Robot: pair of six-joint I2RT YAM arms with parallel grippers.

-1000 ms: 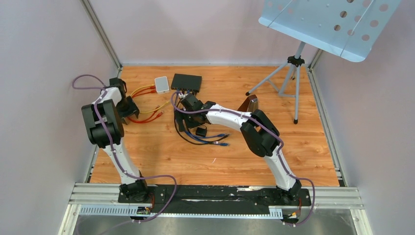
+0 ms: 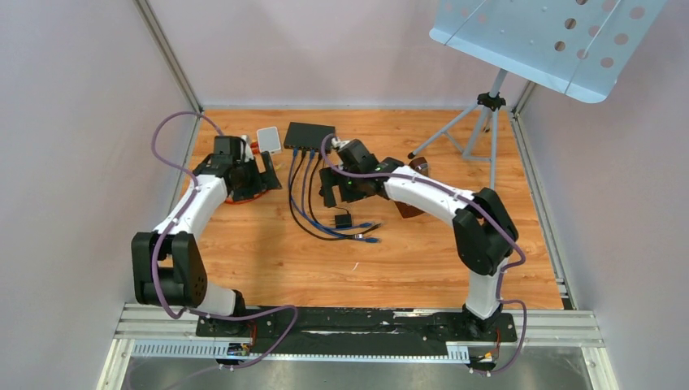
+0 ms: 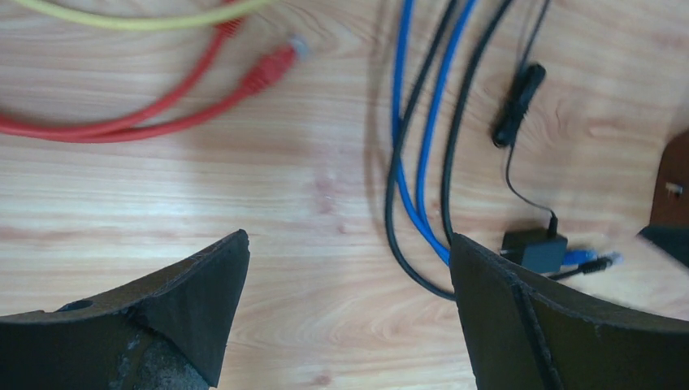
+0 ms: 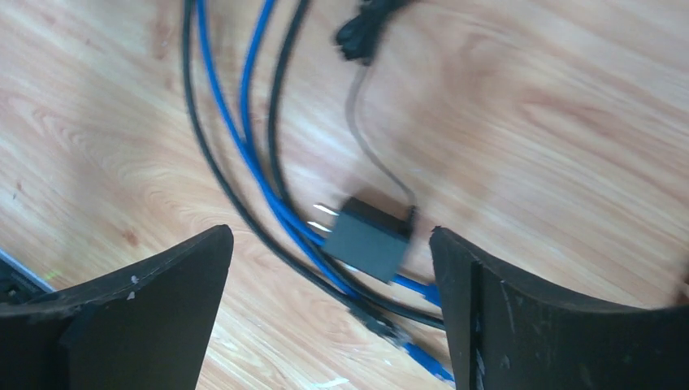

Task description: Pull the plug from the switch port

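The black switch (image 2: pixel 309 135) lies at the back of the table, with blue and black cables (image 2: pixel 305 183) running forward from its front side. My right gripper (image 2: pixel 337 188) hovers beside the cable bundle, in front of the switch. Its fingers are apart and nothing shows gripped. Beyond them in the right wrist view lies a black power adapter (image 4: pixel 367 240) across the blue cables (image 4: pixel 258 171). My left gripper (image 2: pixel 258 180) is open and empty, left of the bundle. The left wrist view has a red plug (image 3: pixel 270 67) and the blue cables (image 3: pixel 428 154) past its fingers.
A white box (image 2: pixel 269 140) sits left of the switch. Loose cable ends (image 2: pixel 371 240) lie towards the front. A brown object (image 2: pixel 410 210) is partly hidden by my right arm. A tripod stand (image 2: pixel 478 138) occupies the back right; the front of the table is mostly clear.
My left arm has swung right, from the red and yellow cables towards the bundle. My right gripper has shifted right and slightly back, and the adapter lies a little further right.
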